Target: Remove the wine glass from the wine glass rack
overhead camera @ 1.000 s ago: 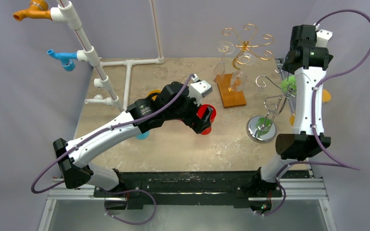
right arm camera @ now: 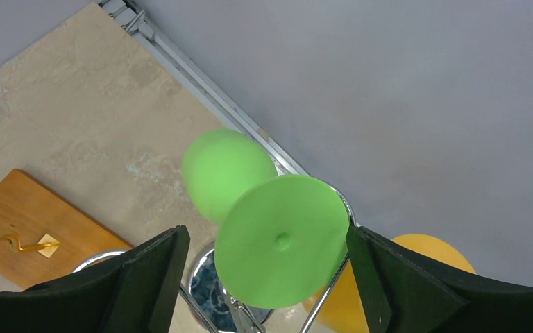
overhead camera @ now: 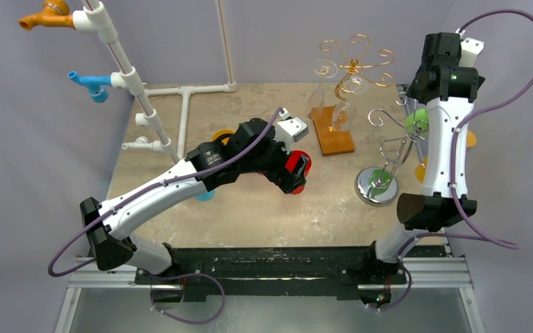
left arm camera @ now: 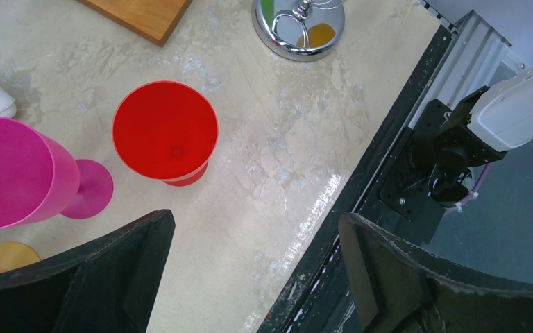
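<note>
A green wine glass hangs upside down on the silver rack [overhead camera: 375,186]. In the right wrist view its round foot [right arm camera: 281,243] faces the camera, and its bowl [right arm camera: 223,173] shows behind. My right gripper is open, its fingers on either side of the foot in that view; nothing is gripped. How far the fingertips are above the foot, I cannot tell. An orange glass [right arm camera: 434,251] hangs on the same rack, partly behind the right finger. My left gripper is open and empty above the table, near a red cup [left arm camera: 165,132].
A gold rack [overhead camera: 352,66] on a wooden base [overhead camera: 333,142] carries clear glasses, left of the silver rack. A pink goblet [left arm camera: 14,173] stands beside the red cup. White pipes [overhead camera: 184,125] occupy the left side. The front middle of the table is clear.
In the top view the right arm has shifted slightly to the right near the silver rack. The left arm has barely moved. The glasses look unmoved.
</note>
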